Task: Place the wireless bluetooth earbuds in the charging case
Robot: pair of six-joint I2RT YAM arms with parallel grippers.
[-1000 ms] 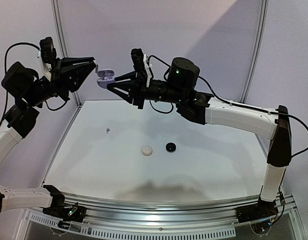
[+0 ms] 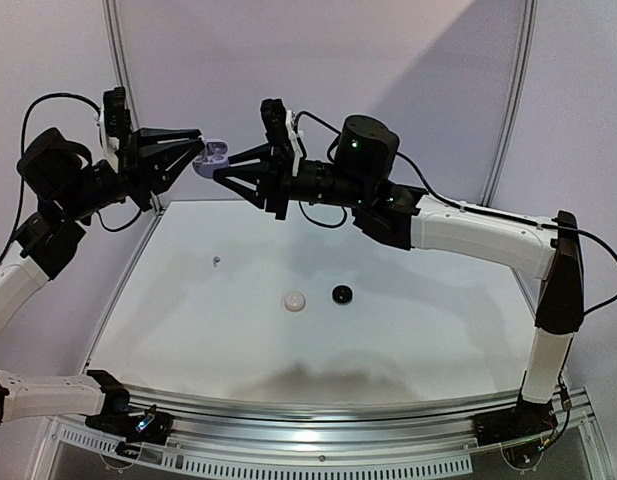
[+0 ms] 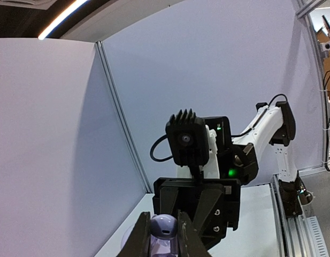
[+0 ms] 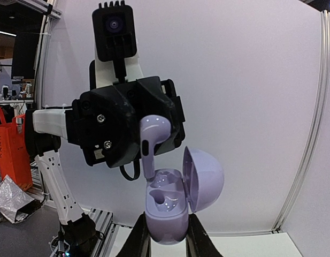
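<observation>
Held up above the table, the lilac charging case [image 2: 210, 160] has its lid open, and my right gripper [image 2: 219, 174] is shut on its body. In the right wrist view the case [image 4: 167, 217] is upright, its two wells facing up and the lid swung to the right. My left gripper [image 2: 201, 140] is shut on a lilac earbud [image 3: 163, 227]. The right wrist view shows this earbud [image 4: 154, 131] with its stem pointing down, the tip at the left rim of the case; contact there cannot be told. A small earbud [image 2: 216, 261] lies on the table.
On the white table [image 2: 418, 340] rest a round white object [image 2: 295, 301] and a round black one [image 2: 342, 294], well below both grippers. The rest of the tabletop is clear. A wall stands behind the arms.
My left gripper has moved right and slightly down with the earbud, closing the gap to the case. The right arm and the case have barely moved.
</observation>
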